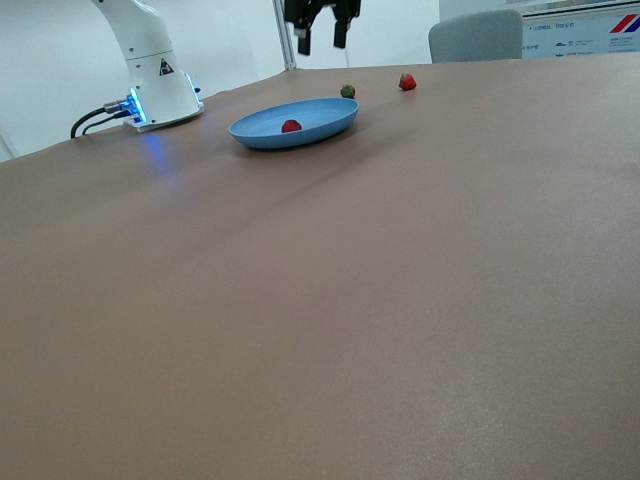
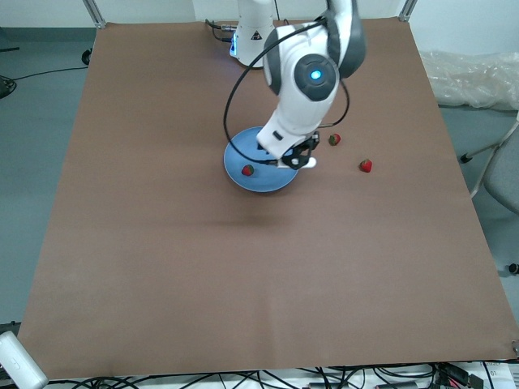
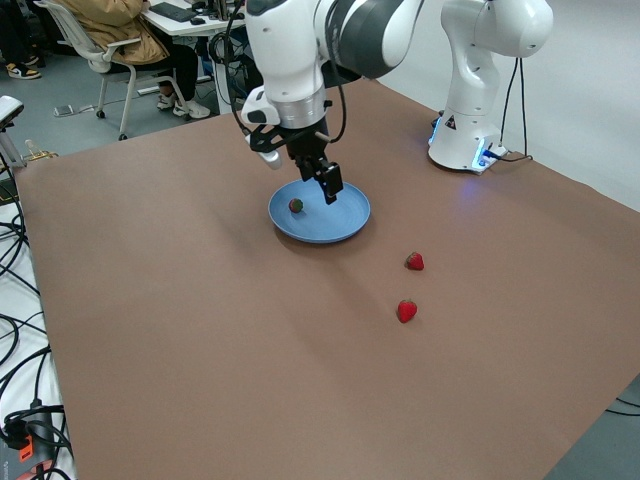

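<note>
A blue plate (image 2: 252,178) holds one strawberry (image 1: 291,126), also visible in the right view (image 3: 296,205). Two more strawberries lie on the table to its right in the left view, one (image 2: 335,139) nearer the plate, one (image 2: 366,165) farther out. The black gripper (image 1: 322,36) is raised above the plate, its two fingers apart with nothing between them in the top view. In the left view it is mostly under the white arm, over the plate's upper right part.
The white arm's base (image 1: 167,95) stands at the back edge of the brown table (image 2: 259,267), with cables beside it. The front and both sides of the tabletop are clear. A grey chair (image 2: 507,170) is off the table.
</note>
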